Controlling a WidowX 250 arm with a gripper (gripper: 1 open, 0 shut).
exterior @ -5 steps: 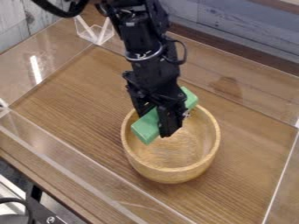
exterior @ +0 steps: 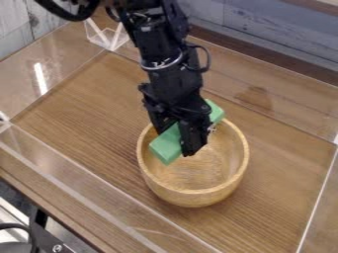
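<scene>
A black robot arm reaches down from the top middle, its gripper [exterior: 180, 128] shut on a green block [exterior: 169, 145]. The block is tilted and held over a round tan bowl [exterior: 211, 183], inside or just above its rim; which one I cannot tell. Part of the block is hidden behind the fingers.
The wooden table [exterior: 73, 124] has free room left of the bowl and to its right. A pale wall or edge runs along the back. A black cable or fitting lies at the bottom left corner.
The arm and block have shifted very slightly; the bowl stays in place.
</scene>
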